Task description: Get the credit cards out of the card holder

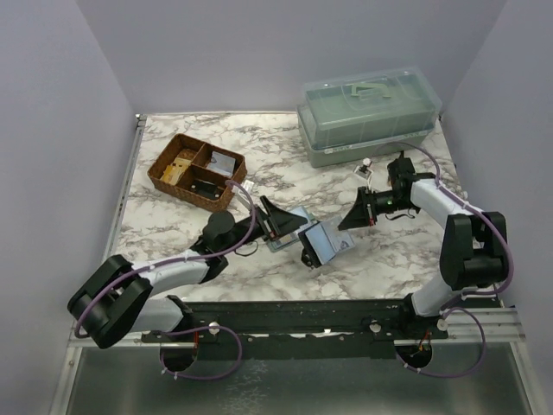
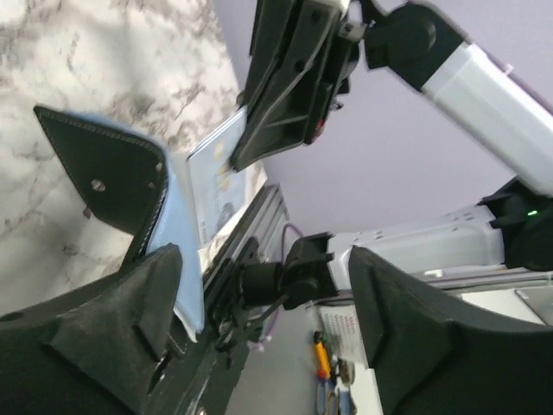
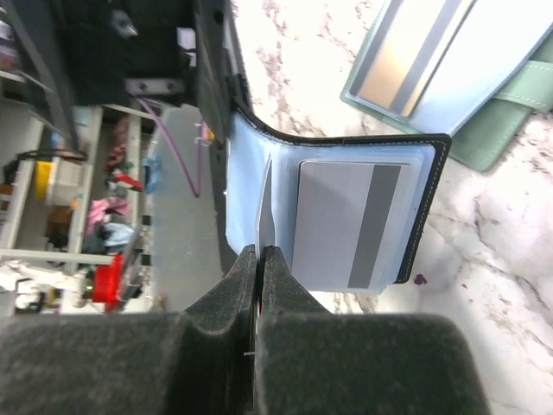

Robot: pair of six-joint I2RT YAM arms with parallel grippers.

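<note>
A black card holder with pale blue sleeves stands tilted at the front middle; in the right wrist view a card with a dark stripe shows in it. My right gripper is shut at the holder, on the thin edge of a pale sleeve or card, as the right wrist view shows. My left gripper stands open just left and above, the holder's edge near its fingers in the left wrist view. A green holder with cards lies behind.
A wicker box with compartments sits at the back left. Clear lidded plastic bins stand at the back right. Bare marble lies at the table's left and front right.
</note>
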